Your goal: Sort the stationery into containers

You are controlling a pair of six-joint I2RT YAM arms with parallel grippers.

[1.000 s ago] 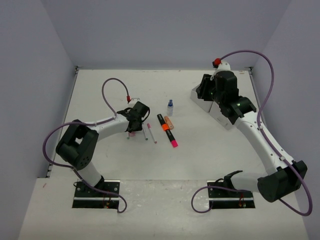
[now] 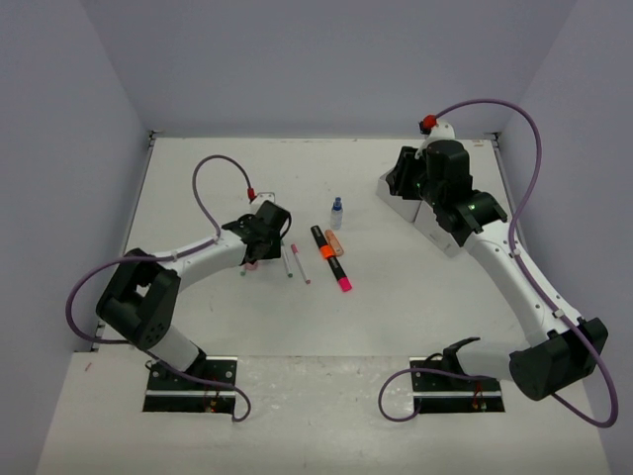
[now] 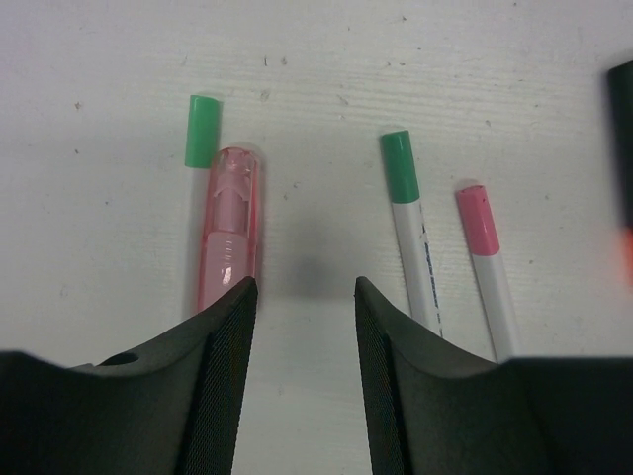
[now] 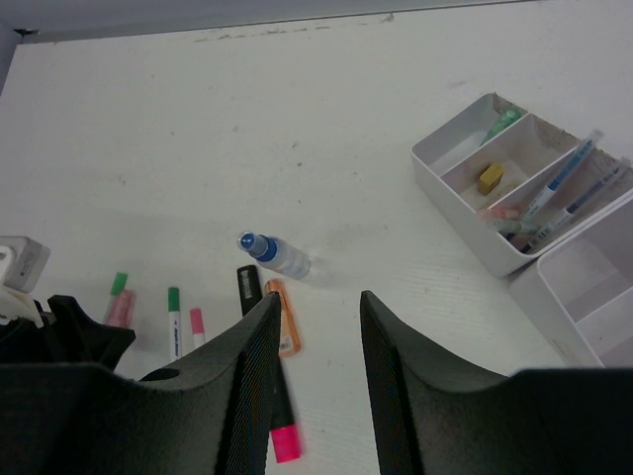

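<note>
In the left wrist view, a green-capped pen (image 3: pixel 201 148) lies against a translucent pink tube-like item (image 3: pixel 227 237). My left gripper is open above bare table, its left finger overlapping the pink item's lower end; touching or not, I cannot tell. Right of the gap between its fingers lie a second green-capped pen (image 3: pixel 413 237) and a pink-capped pen (image 3: pixel 485 247). An orange item (image 4: pixel 288 322), a black marker (image 4: pixel 281 396) with a pink end and a blue-capped bottle (image 4: pixel 282 257) rest mid-table. Open and empty, my right gripper hangs high near the containers.
A white divided container (image 4: pixel 435 178) at the right holds a green item (image 4: pixel 502 124), a yellow block (image 4: pixel 490 178) and several pens. Beside it stands another white container (image 4: pixel 554 317). The table's back and front areas are clear.
My left gripper has shifted a little to the left. The pink item and the green-capped pen beside it have slid slightly left too. The right arm is still.
</note>
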